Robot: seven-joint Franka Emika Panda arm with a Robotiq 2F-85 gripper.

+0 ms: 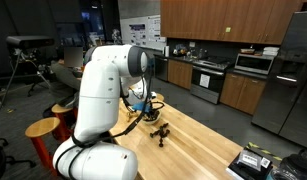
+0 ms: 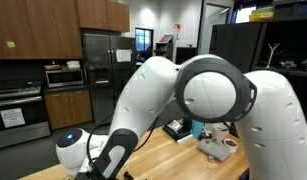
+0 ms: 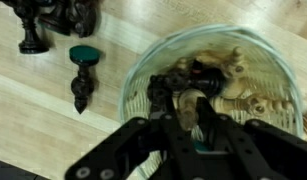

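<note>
A round, pale woven basket holds several dark and tan chess pieces. My gripper is down over the basket, its fingers among the pieces. A tan piece shows between the fingertips; whether they grip it is unclear. Outside the basket, a dark piece with a green base lies on the wooden table, near other dark pieces. From the first exterior view, the gripper is small and partly lost against the basket.
More dark pieces lie on the table to the right of the basket. Farther right, the tabletop is largely clear up to a black-and-white box. Stools stand on the left.
</note>
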